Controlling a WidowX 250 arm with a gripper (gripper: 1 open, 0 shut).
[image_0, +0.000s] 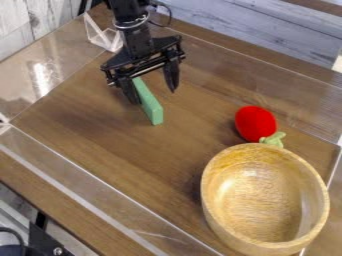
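Observation:
My black gripper (151, 76) hangs from the top of the camera view over a green bar-shaped object (150, 104) lying on the wooden table. The fingers are spread on either side near the upper end of the green object; whether they touch it I cannot tell. A red round object (254, 122) with a small green part lies at the right, just above a large light wooden bowl (265, 180).
The wooden table (134, 165) is clear at the left and in the middle. A white wall runs along the upper left, with a clear plastic item (102, 32) near it. Pale boards line the back right.

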